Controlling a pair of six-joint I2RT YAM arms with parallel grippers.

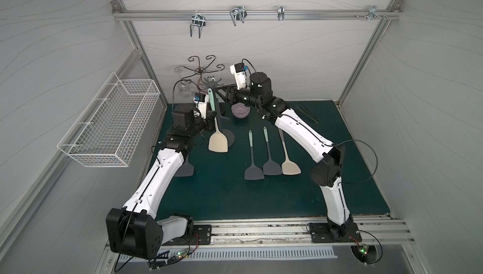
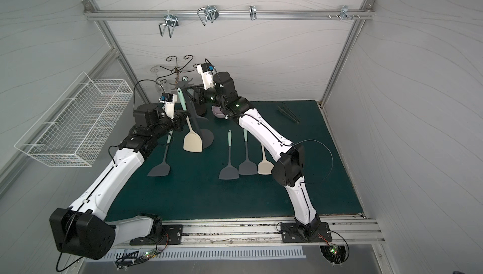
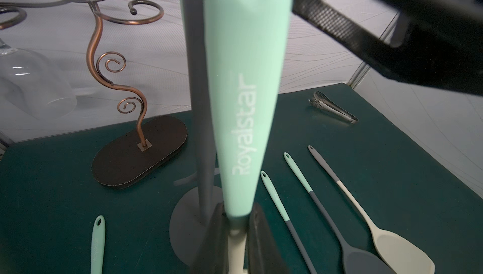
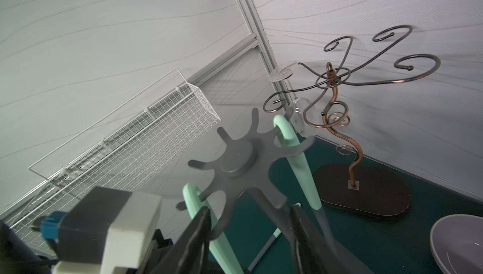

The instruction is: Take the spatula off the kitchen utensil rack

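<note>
A cream spatula (image 1: 218, 142) with a mint handle (image 3: 244, 98) hangs at the grey rack (image 4: 236, 158); its handle top is at a rack prong. My left gripper is shut on the lower part of that handle. My right gripper is open at the rack's top, its fingers either side of the grey post and arms, as far as the blurred view shows. A second mint handle (image 4: 299, 165) hangs from another prong.
Several spatulas (image 2: 229, 172) lie on the green mat, with a purple bowl (image 1: 240, 111) and metal tongs (image 3: 333, 108) behind. A wire glass holder (image 3: 143, 144) stands at back left; a white basket (image 1: 110, 128) is on the left wall.
</note>
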